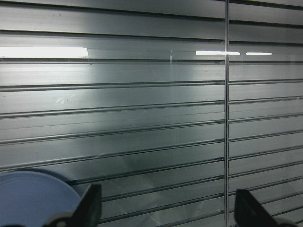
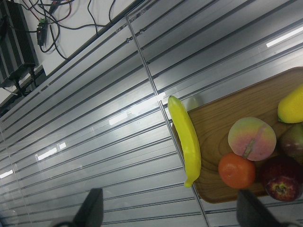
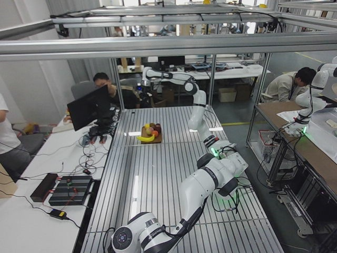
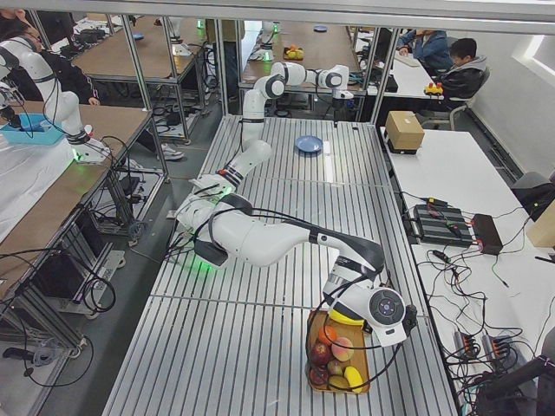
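Note:
A blue plate [image 4: 309,144] lies on the far part of the slatted table; its edge shows in the left wrist view [image 1: 33,198] under my left gripper, which is open and empty. My right gripper is open above a wooden tray [image 2: 215,118] of fruit: a banana [image 2: 187,142] along the tray's edge, a peach [image 2: 252,137], an orange [image 2: 236,170], a red apple [image 2: 280,177], a darker fruit [image 2: 291,142] and a yellow fruit [image 2: 291,106].
Side desks hold cables, power units [image 4: 442,225] and a cardboard box [image 4: 403,130]. Frame posts surround the table. The middle of the slatted surface [image 1: 142,132] is clear apart from my arms above it.

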